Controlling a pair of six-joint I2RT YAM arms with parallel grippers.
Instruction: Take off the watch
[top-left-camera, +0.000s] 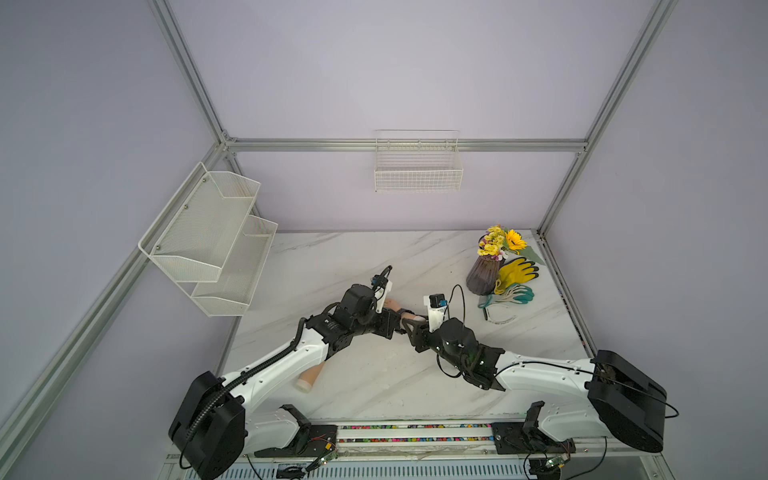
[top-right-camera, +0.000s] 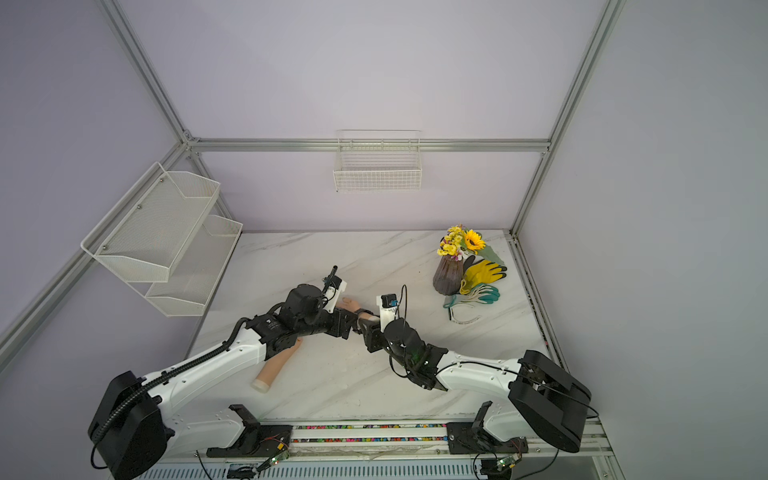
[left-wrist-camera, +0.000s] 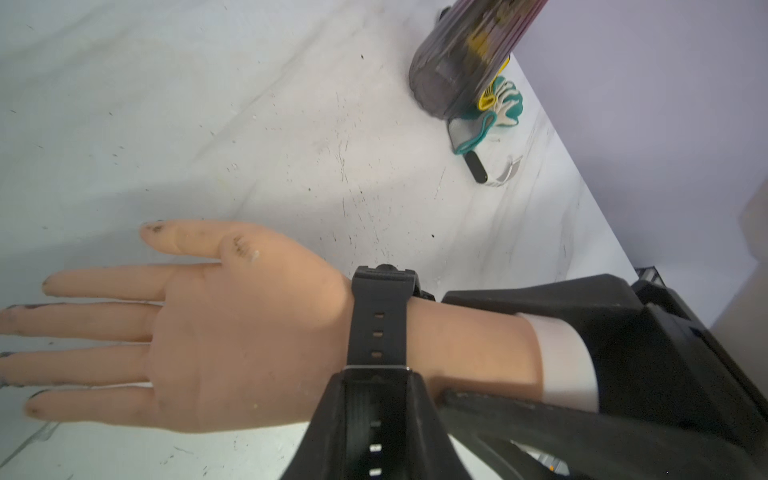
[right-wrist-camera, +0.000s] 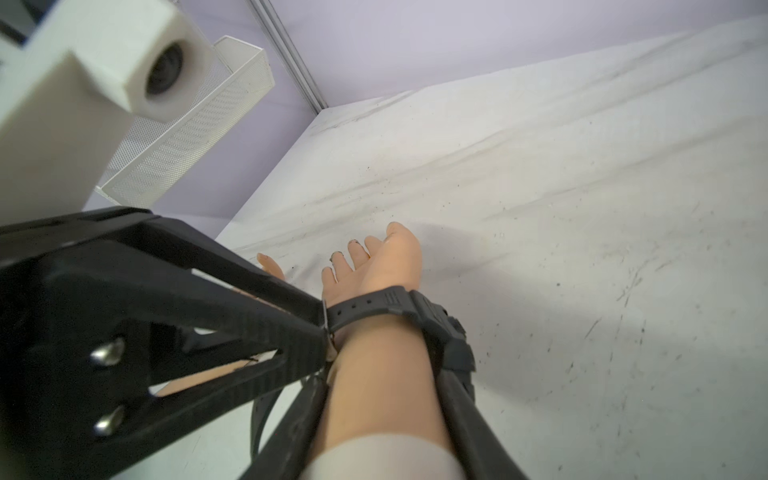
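A rubber hand (left-wrist-camera: 248, 336) with a black watch (right-wrist-camera: 432, 324) around its wrist is held off to the centre of the table. In the left wrist view the strap (left-wrist-camera: 378, 316) runs across the palm side, and my left gripper is shut on it. My right gripper is shut around the forearm just below the watch, near a pale band. In both top views the two grippers (top-left-camera: 388, 324) meet over the hand and hide much of it.
A vase of flowers (top-left-camera: 483, 274), yellow gloves (top-left-camera: 517, 273) and teal gloves (top-left-camera: 504, 296) stand or lie at the back right. A tan limb-like piece (top-right-camera: 276, 364) lies at front left. Wire shelves hang at left and back.
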